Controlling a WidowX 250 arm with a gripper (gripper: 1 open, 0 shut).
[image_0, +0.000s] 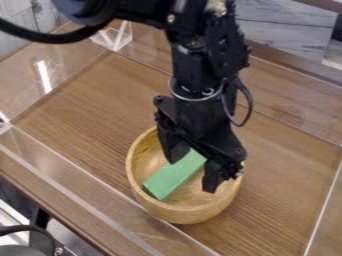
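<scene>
A round tan wooden bowl (189, 207) sits low in the middle of the camera view. A flat green block (168, 178) lies in it on the left side, slanting up toward the right. My black gripper (193, 160) hangs open over the bowl, one finger near the upper end of the green block and the other over the bowl's right part. The block's upper end is partly hidden behind the gripper.
The wooden tabletop (79, 110) is mostly clear to the left and right of the bowl. Clear plastic edges run along the left and front. A grey wall stands behind, and dark cables hang at the lower left.
</scene>
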